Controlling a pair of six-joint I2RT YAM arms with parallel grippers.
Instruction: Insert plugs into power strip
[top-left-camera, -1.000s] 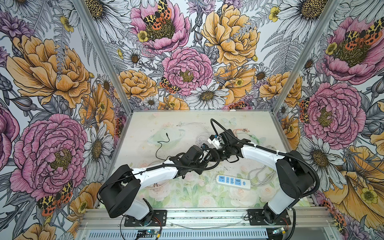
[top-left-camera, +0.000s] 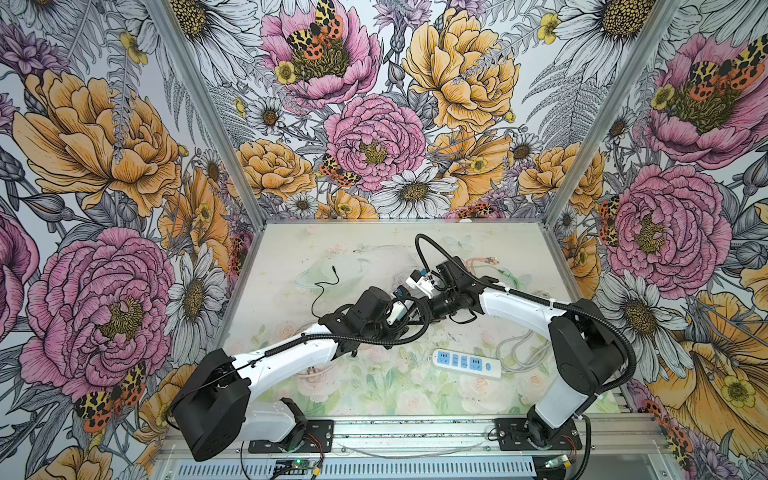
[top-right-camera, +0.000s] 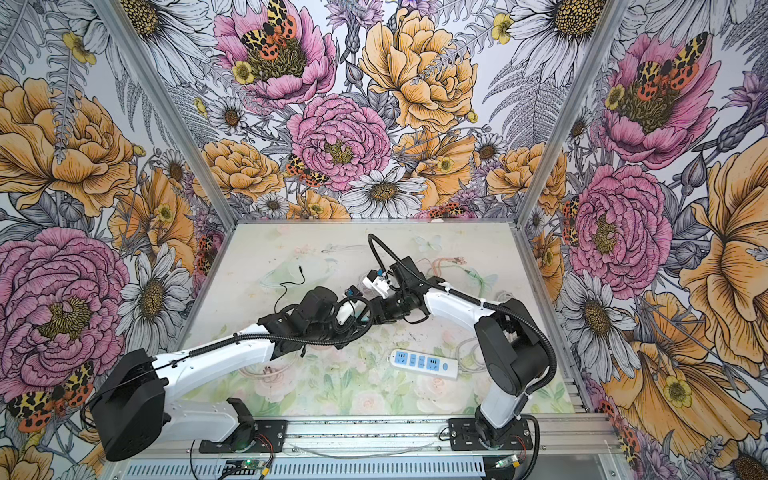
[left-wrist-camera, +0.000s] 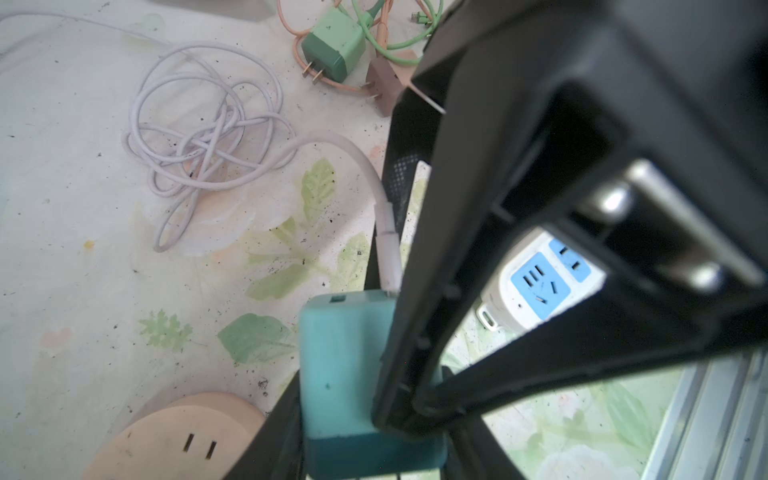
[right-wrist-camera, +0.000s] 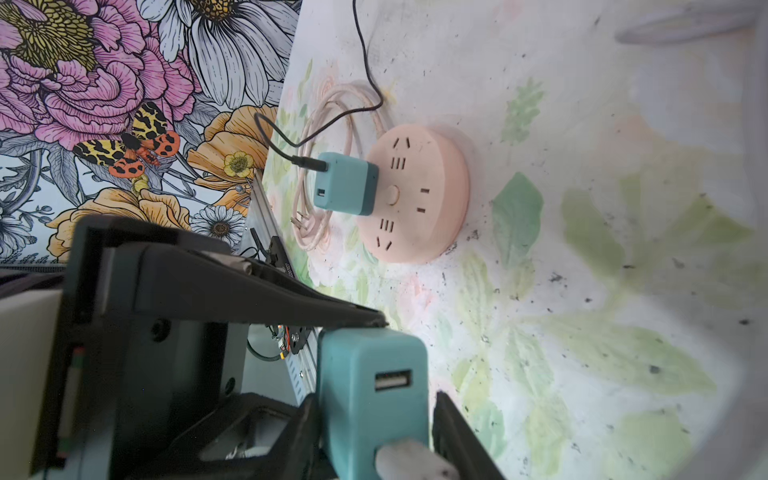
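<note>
A teal charger (left-wrist-camera: 344, 360) with a white cable (left-wrist-camera: 388, 240) plugged into it is held in the air where both arms meet. My left gripper is shut on it; in the right wrist view a black left finger (right-wrist-camera: 344, 313) lies along its edge. Around the same charger (right-wrist-camera: 372, 400), my right gripper is part open, with a gap on one side. The round pink power strip (right-wrist-camera: 432, 192) bears another teal charger (right-wrist-camera: 340, 184) with a black cable. The white power strip (top-left-camera: 466, 362), its sockets blue, lies in front of the right arm.
A green charger (left-wrist-camera: 334, 46) and a brown plug (left-wrist-camera: 385, 84) lie among cables at the back. A loose white cable coil (left-wrist-camera: 200, 152) spreads beside them. Bare table shows along the front middle.
My left arm has drawn back towards the left, its gripper shifting a little left. The right gripper has moved slightly left as well. The white power strip has not moved.
</note>
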